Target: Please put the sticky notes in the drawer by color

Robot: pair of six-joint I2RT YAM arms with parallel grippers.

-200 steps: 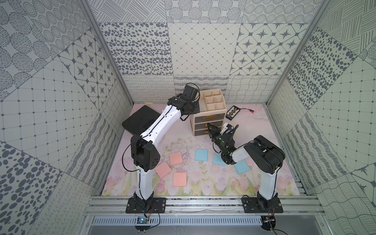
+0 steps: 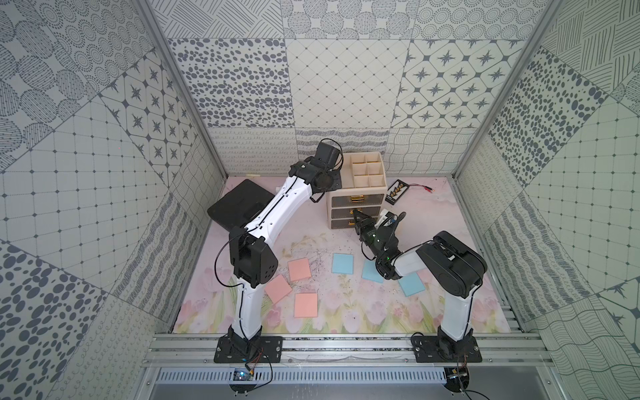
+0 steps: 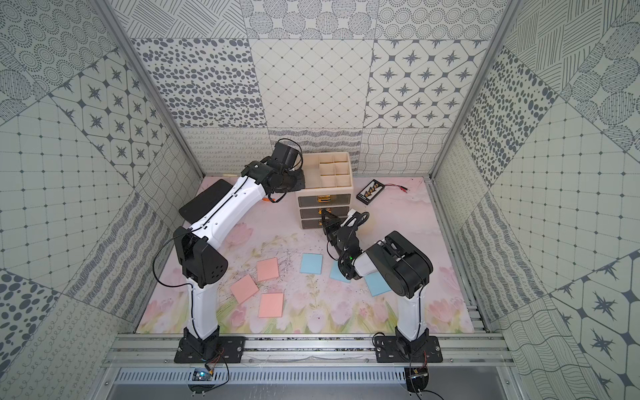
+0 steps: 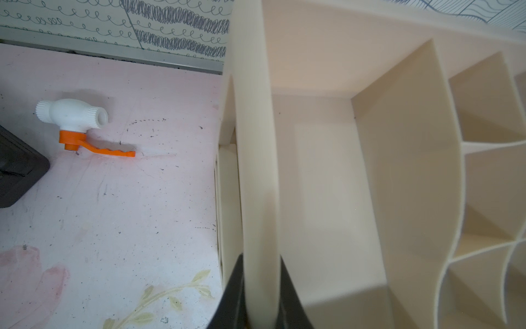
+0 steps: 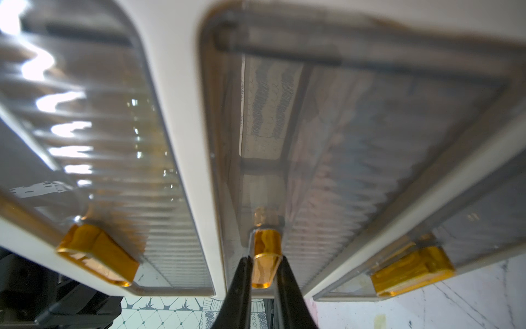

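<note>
The cream cabinet (image 2: pixel 345 174) has dark translucent drawers with amber handles, all pushed in. My left gripper is shut on the upper left rim (image 4: pixel 253 164) of the cabinet. At the middle drawer's handle (image 5: pixel 265 257), my right gripper has one finger on each side of it; whether they press on it cannot be told. Three pink sticky notes (image 2: pixel 305 304) lie on the front left of the table. Blue sticky notes (image 2: pixel 342 263) lie towards the right, one partly under the right arm.
A black case (image 2: pixel 238 205) lies to the left of the cabinet, with a white and orange valve (image 4: pixel 74 118) between them. To its right is a small black box (image 2: pixel 396 192) with a red-tipped cable. The front centre table is clear.
The cabinet has turned slightly and shifted a little to the right at its top, with the left gripper moving along. My right arm has hardly moved, and the notes lie as before.
</note>
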